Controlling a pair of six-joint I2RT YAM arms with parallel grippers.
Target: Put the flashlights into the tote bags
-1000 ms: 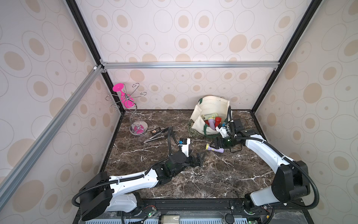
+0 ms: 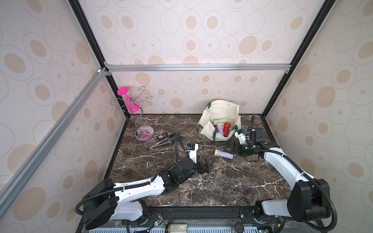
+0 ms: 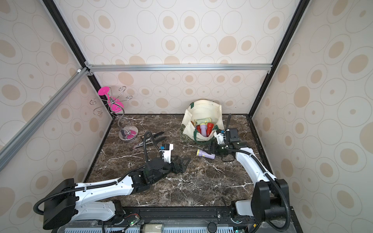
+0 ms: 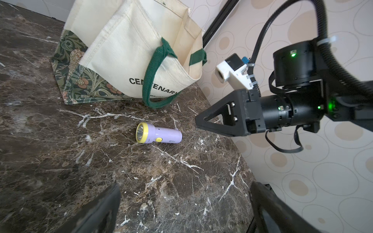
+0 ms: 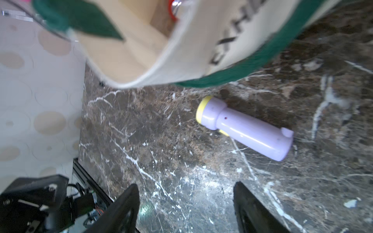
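A purple flashlight with a yellow head lies on the dark marble table in front of a cream tote bag with green handles. Green, purple and red flashlights sit inside the bag. My right gripper is open above and just beside the loose flashlight, on the bag's front-right side, with nothing between its fingers. My left gripper stands open to the front-left of that flashlight, empty.
At the back left stand a silver wire rack with pink items and, near it, some dark metal tools lying flat. The front middle of the table is clear. Patterned walls enclose the sides and back.
My right arm has shifted to the right, its gripper moving from over the purple flashlight toward its right side. The left arm and the objects are unchanged.
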